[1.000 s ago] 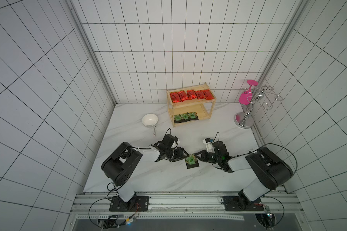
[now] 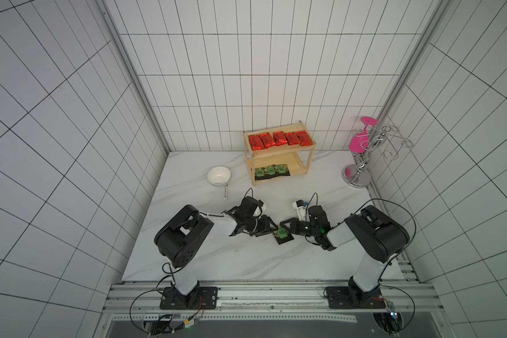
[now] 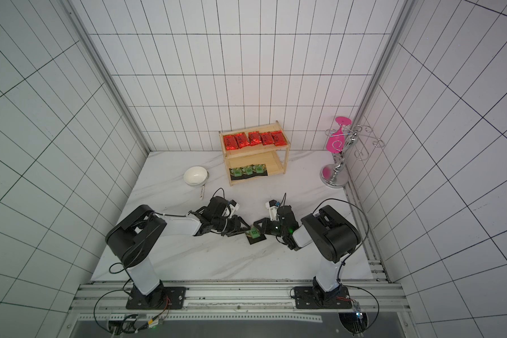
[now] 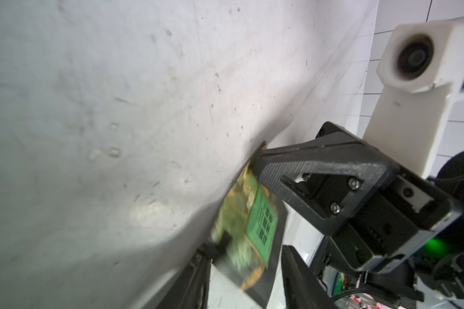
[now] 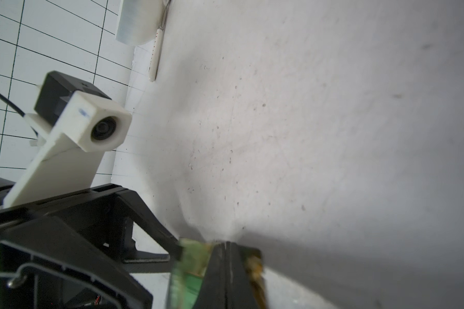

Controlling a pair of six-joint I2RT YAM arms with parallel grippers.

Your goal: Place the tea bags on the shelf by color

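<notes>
A green-labelled tea bag (image 2: 282, 233) on dark backing lies on the table between my grippers. My left gripper stands part open at one edge of it, fingertips at the bag. My right gripper is shut, its fingertips down on the bag's upper edge. Behind them, the wooden shelf holds red tea bags (image 2: 278, 137) in a row on its upper tier and green tea bags (image 2: 269, 171) on the left of its lower tier.
A white bowl (image 2: 219, 175) with a handled utensil beside it is at left. A chrome stand (image 2: 357, 176) with a pink item is at back right. The lower tier's right part (image 2: 295, 162) is bare, as is the table around the shelf's front.
My right gripper and arm have shifted slightly left. The tea bag has moved a little right and turned. My left gripper has moved slightly right.
</notes>
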